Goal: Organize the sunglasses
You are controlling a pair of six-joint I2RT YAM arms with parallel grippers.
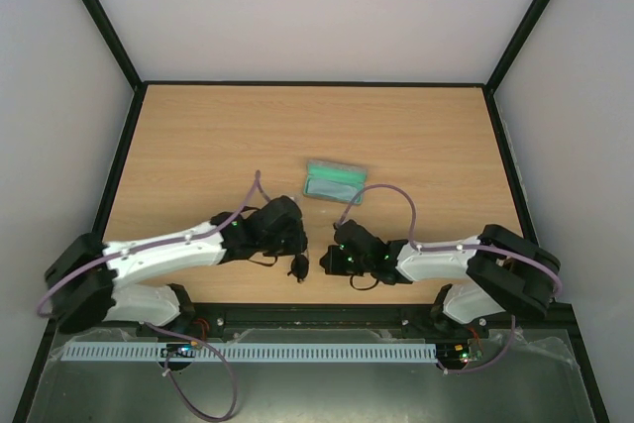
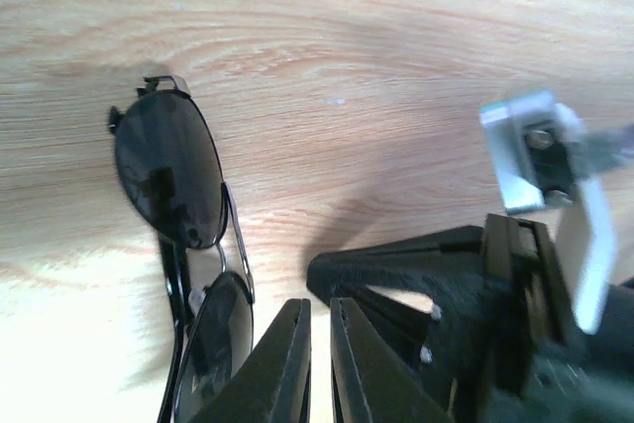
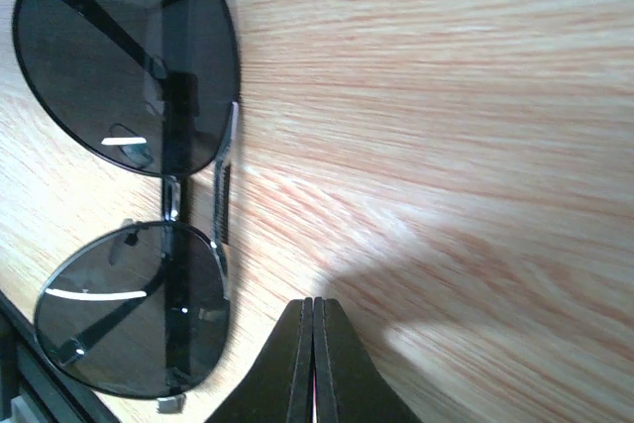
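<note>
Folded dark sunglasses (image 1: pixel 300 266) (image 2: pixel 168 167) (image 3: pixel 126 54) lie on the wooden table (image 1: pixel 198 146) between the two grippers, at the front middle. My left gripper (image 1: pixel 295 245) is shut, close beside the sunglasses; whether anything is between its fingertips I cannot tell. My right gripper (image 1: pixel 327 262) is shut, just beside the sunglasses, with nothing seen between its fingers; it also appears at the right of the left wrist view.
A green open case (image 1: pixel 335 181) stands behind the grippers, right of centre. The back and sides of the table are clear.
</note>
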